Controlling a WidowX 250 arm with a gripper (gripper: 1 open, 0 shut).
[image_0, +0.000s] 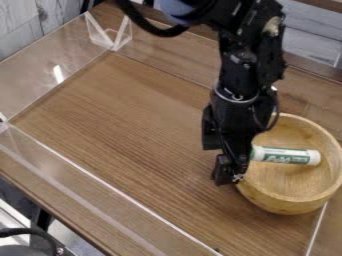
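Note:
My black gripper (227, 165) is low at the left rim of a wooden bowl (287, 200), open, its fingers partly over the bowl. A white and green tube (287, 156) lies tilted in the bowl, its left end hidden behind the gripper. I cannot see clearly what is between the fingers.
The wooden table (114, 150) is clear to the left and in front. Clear plastic walls edge it on the left, with a transparent bracket at the back left. Cables lie beyond the near left edge.

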